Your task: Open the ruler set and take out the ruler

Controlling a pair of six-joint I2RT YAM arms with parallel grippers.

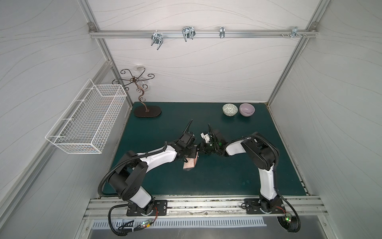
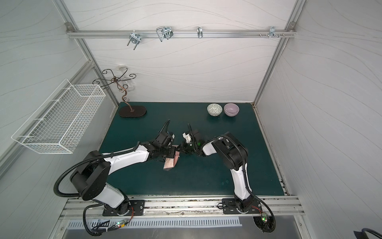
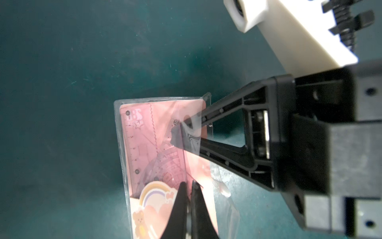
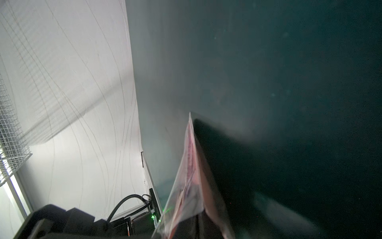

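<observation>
The ruler set, a clear plastic sleeve [image 3: 119, 151] with pink rulers [image 3: 135, 143] and a pink rainbow card [image 1: 189, 163], is held off the mat between both arms at the centre. My left gripper is shut at the sleeve's edge, apparently pinching thin plastic. My right gripper reaches to the sleeve's upper side, its fingertips seen through or behind the plastic, shut on it. In the right wrist view the sleeve [image 4: 191, 167] stands edge-on, hiding most of those fingers.
Two bowls [image 1: 230, 109] [image 1: 246, 110] stand at the back right, a metal scroll stand [image 1: 145, 111] at the back left. A white wire basket [image 1: 91, 119] hangs on the left wall. The green mat [image 1: 238, 175] is otherwise clear.
</observation>
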